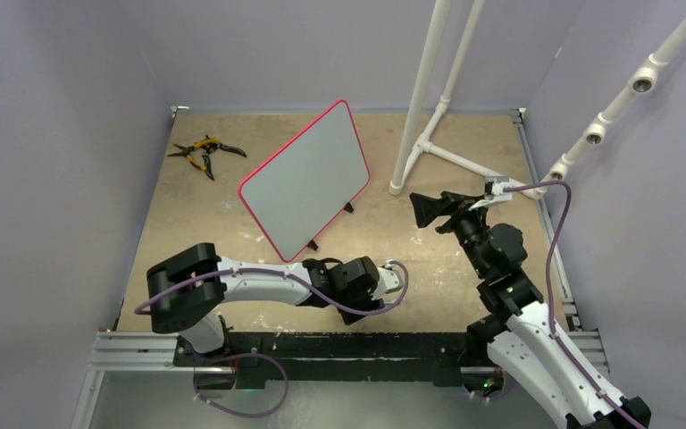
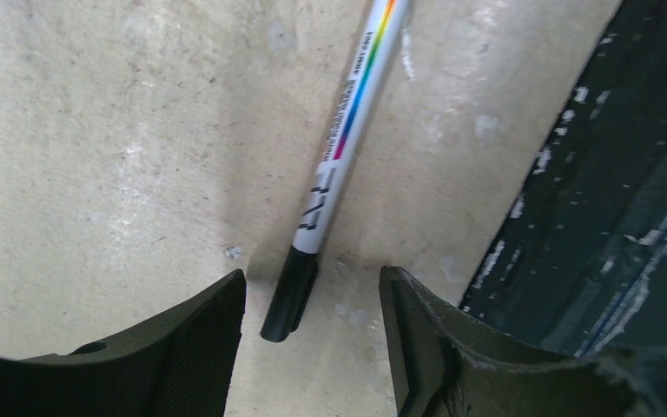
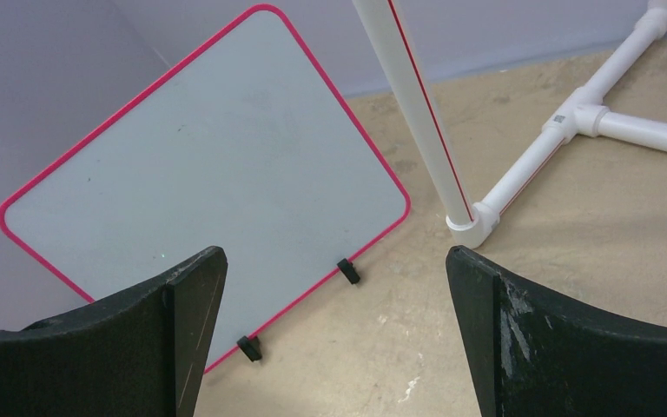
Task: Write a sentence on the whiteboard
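A blank whiteboard (image 1: 304, 179) with a red rim stands on black feet in the middle, also filling much of the right wrist view (image 3: 200, 165). A marker (image 2: 339, 165) with a black cap lies on the floor by the front edge; in the top view my left arm hides it. My left gripper is low over it, fingers open on either side of the capped end, not touching it as far as shows. My right gripper stands open and empty, raised to the right of the whiteboard, facing it.
Yellow-and-black pliers (image 1: 206, 150) lie at the back left. White pipe framing (image 1: 482, 169) occupies the back right. The dark front edge (image 1: 366, 353) borders the marker's area. Bare floor lies between whiteboard and right arm.
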